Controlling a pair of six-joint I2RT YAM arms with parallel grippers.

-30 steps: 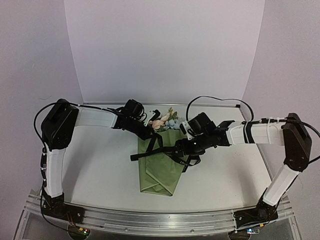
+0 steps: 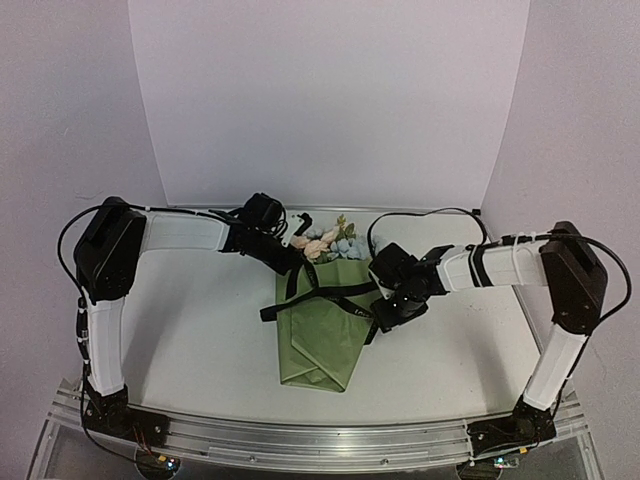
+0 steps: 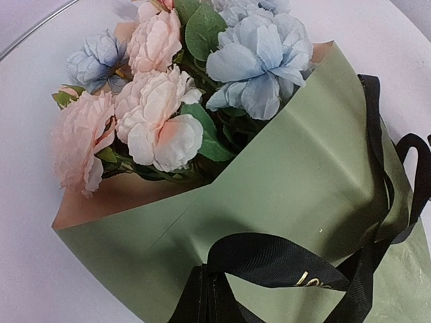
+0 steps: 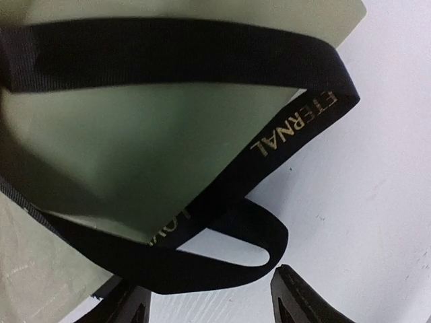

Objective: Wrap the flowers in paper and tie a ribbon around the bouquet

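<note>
The bouquet of pink and light-blue flowers lies in green wrapping mid-table, blooms toward the back. A black ribbon with gold lettering crosses the wrapping in loose bands. From the upper left reaches my left gripper, its fingertips together on a ribbon loop just above the paper. My right gripper is at the wrapping's right edge, fingers spread wide. A drooping ribbon loop passes across the gap in front of them, not clamped. Whether the ribbon forms any knot cannot be made out.
White table is bare to the left and right of the bouquet. Ribbon lettered ETERNAL hangs over the wrapping's right side. A metal rail runs along the front edge, with walls around the other sides.
My right gripper has moved from over the ribbon crossing toward the front and right, down to the wrapping's right edge. The left gripper has shifted slightly left; the bouquet stays put.
</note>
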